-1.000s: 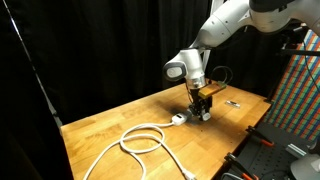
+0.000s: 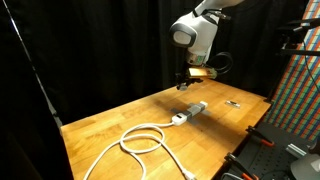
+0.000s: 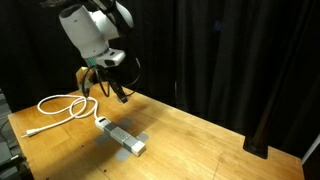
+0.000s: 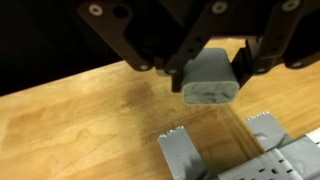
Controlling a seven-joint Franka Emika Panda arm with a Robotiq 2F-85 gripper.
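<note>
In the wrist view, my gripper is shut on a small grey block [image 4: 211,80], whose pale end face points toward the camera. The fingers hide much of its sides. Seen from outside, my gripper [image 2: 183,82] hangs above the table, behind a white power strip [image 2: 190,113] and clear of it. The other exterior view shows the gripper [image 3: 122,96] raised above the strip's [image 3: 121,136] level, apart from it. Part of the strip [image 4: 272,168] also enters the lower right of the wrist view.
A white cord [image 2: 130,133] loops across the table from the strip. Two strips of grey tape [image 4: 181,153] show near the power strip in the wrist view, stuck to the table. A small light item [image 2: 232,103] lies at the right. The back left of the table [image 2: 90,133] is bare.
My gripper has risen from low at the strip and moved back, away from it. The strip is now uncovered and the cord looks unmoved.
</note>
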